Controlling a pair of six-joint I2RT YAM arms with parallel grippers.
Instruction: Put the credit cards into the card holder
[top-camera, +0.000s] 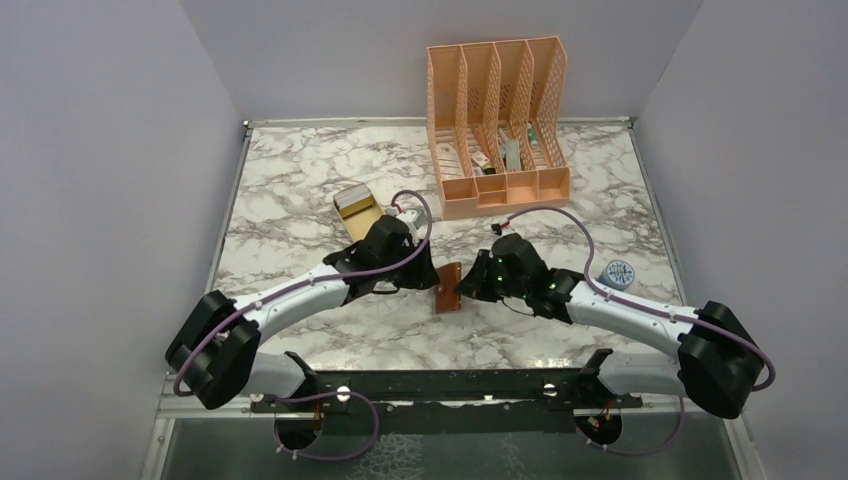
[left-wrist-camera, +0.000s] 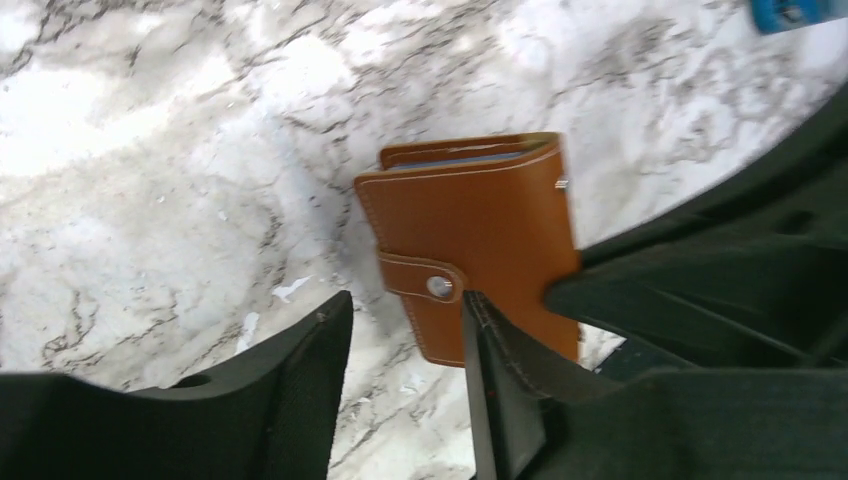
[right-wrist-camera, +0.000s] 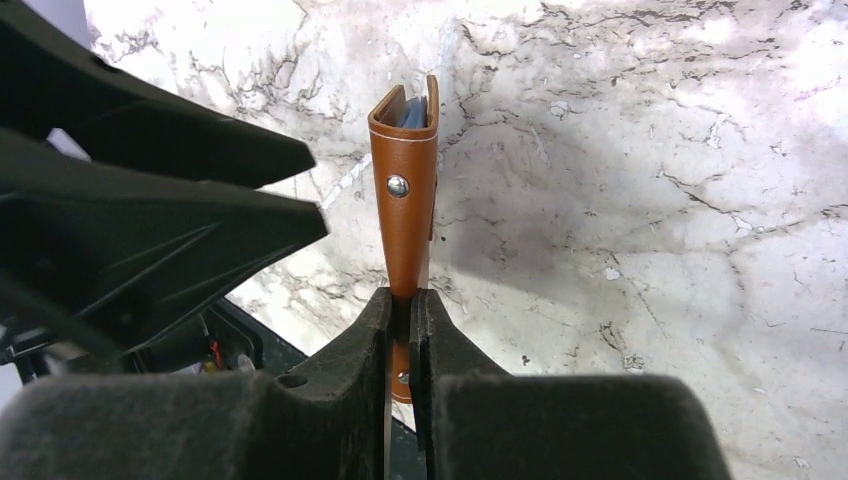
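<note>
My right gripper is shut on the brown leather card holder (top-camera: 447, 288), which it holds upright with the open top facing up; blue card edges show inside that top in the right wrist view. In the left wrist view the holder (left-wrist-camera: 468, 230) shows its snap strap and button. My left gripper is just beside it, part open, with nothing clearly between its fingertips.
A tan tray (top-camera: 366, 222) with silver items at its top sits behind the left arm. A pink slotted organizer (top-camera: 505, 205) stands at the back centre. A blue cylinder (top-camera: 618, 275) is at the right. The front-left table is clear.
</note>
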